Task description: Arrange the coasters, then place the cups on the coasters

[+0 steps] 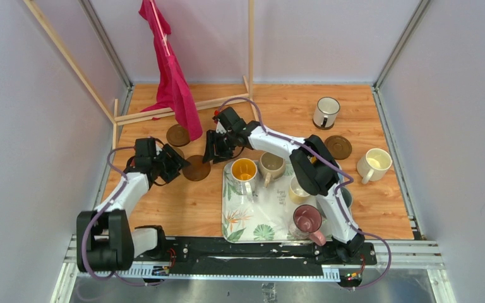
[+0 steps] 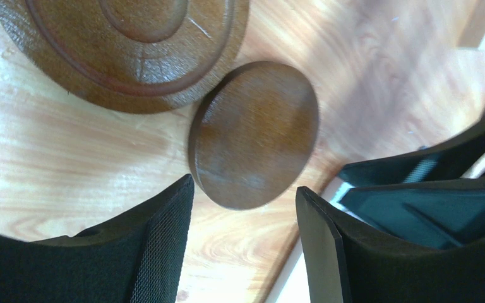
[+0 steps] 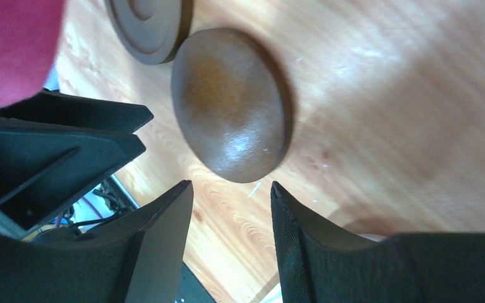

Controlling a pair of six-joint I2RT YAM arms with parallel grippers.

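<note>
A round brown coaster [image 1: 196,168] [image 2: 252,132] [image 3: 230,104] lies between my grippers, beside another coaster [image 2: 136,47] [image 3: 145,25]. My left gripper [image 1: 175,165] stands open just left of it, nothing between its fingers. My right gripper [image 1: 218,148] is open above it to the upper right, also empty. An orange-lined cup [image 1: 244,173] and a beige cup [image 1: 271,165] stand on the tray, right of that coaster.
The patterned tray [image 1: 246,221] holds several cups. A white mug [image 1: 326,110], a cream mug [image 1: 374,165] and a coaster [image 1: 338,146] are at the right. A wooden rack with pink cloth [image 1: 177,88] stands behind.
</note>
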